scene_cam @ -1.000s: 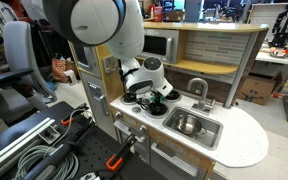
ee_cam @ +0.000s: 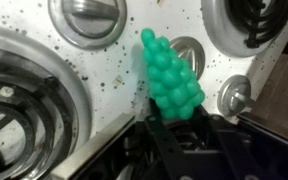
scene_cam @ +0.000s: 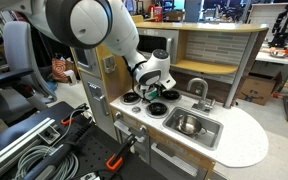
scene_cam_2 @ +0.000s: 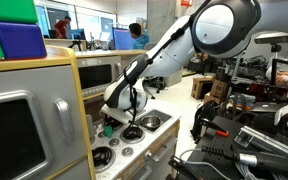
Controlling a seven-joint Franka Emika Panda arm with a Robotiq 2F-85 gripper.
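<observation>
In the wrist view, a bumpy green toy (ee_cam: 171,78), like a bunch of grapes or peas, juts out from between the dark fingers of my gripper. The fingers are shut on its near end, and its narrow tip points over the white stovetop (ee_cam: 112,72). Exterior view 2 shows the same green toy (scene_cam_2: 109,130) below the arm, over the stove area. From exterior view 1, the arm's white wrist housing largely blocks sight of the grip; how high the toy is above the surface is hard to judge.
Several dark burners, including one front burner (scene_cam: 156,109), surround the gripper. To the right are a sink (scene_cam: 192,126) and faucet (scene_cam: 203,94). A wooden shelf (scene_cam: 206,50) overhangs the back, and white counter (scene_cam: 242,142) lies clear at far right.
Over the last second, the arm's wrist housing has risen and turned, uncovering more of the front burner in exterior view 1. The counter items there look unmoved.
</observation>
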